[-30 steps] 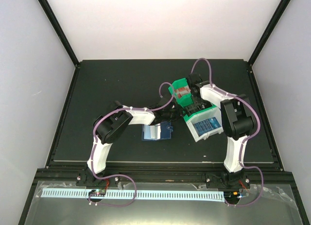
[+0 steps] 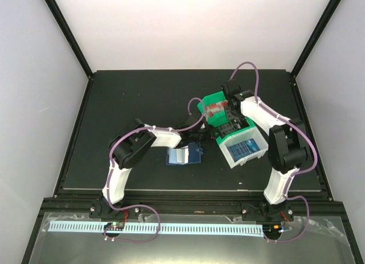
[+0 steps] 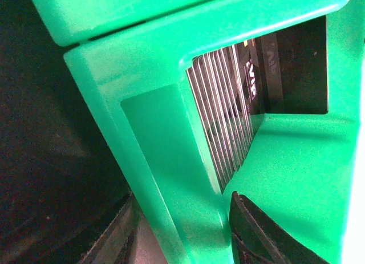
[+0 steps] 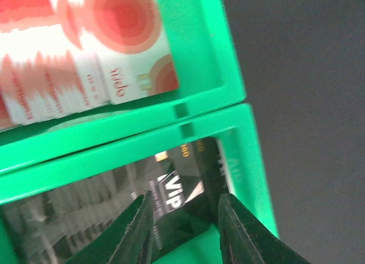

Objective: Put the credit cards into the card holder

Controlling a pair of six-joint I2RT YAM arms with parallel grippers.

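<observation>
A green tray (image 3: 142, 53) holds a row of dark cards (image 3: 222, 104), one printed VIP, standing on edge; red-and-white cards (image 4: 80, 59) fill the adjoining green compartment. My left gripper is at the wall of the dark-card compartment, a fingertip on each side of it, part open. My right gripper is part open above the dark cards at the compartment's outer end, with card faces visible between its fingers. A blue card holder (image 2: 193, 157) with a pale sleeve lies open below the left gripper in the top view.
A white box (image 2: 234, 161) with blue cards sits at the near side of the green trays. The dark mat is clear to the left and at the back; the frame's rail runs along the front edge.
The right arm has shifted slightly towards the back and right, its elbow and tube displaced. The left arm looks unmoved.
</observation>
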